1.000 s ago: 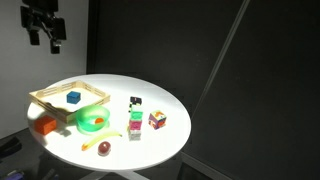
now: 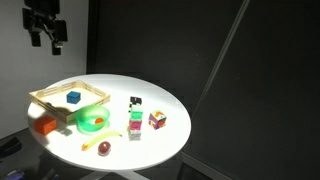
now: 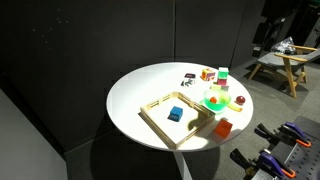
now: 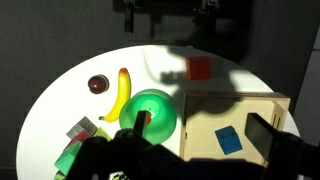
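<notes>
High over the tray end of the round white table, my gripper [image 2: 46,46] hangs open in exterior view 1, its fingers wide apart with nothing between them. A shallow wooden tray [image 3: 146,114] holds one blue cube [image 3: 176,114]. Beside the tray sits a green bowl [image 4: 164,128] with a small orange-red item [image 4: 147,118] inside. A red-orange block [image 4: 198,68] lies outside the tray near the table edge. The yellow banana [image 4: 122,92] and a dark red ball [image 4: 98,84] rest on the bowl's other side.
Stacked green, pink and pale blocks [image 2: 136,124] stand near a multicoloured cube [image 2: 157,120]. A small black-and-white object [image 2: 136,102] is behind them. Much of the white tabletop [image 3: 140,87] is bare. A wooden chair [image 3: 285,65] stands beyond the table.
</notes>
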